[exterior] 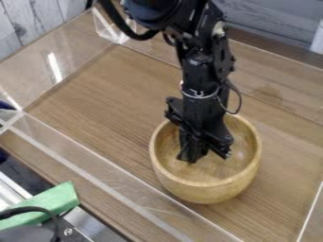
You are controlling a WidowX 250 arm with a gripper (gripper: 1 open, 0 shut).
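My black gripper (202, 146) hangs down inside a round yellow-tan bowl (228, 184) at the lower right of the camera view, its fingertips low within the rim. The fingers look shut. Whether anything is between them cannot be seen clearly. The arm covers the back part of the bowl's interior.
The wooden tabletop (89, 113) is mostly bare to the left of the bowl. Clear strips run along its left and front edges. A green object (38, 203) with dark cables lies off the lower left corner. A pale wall stands at the back.
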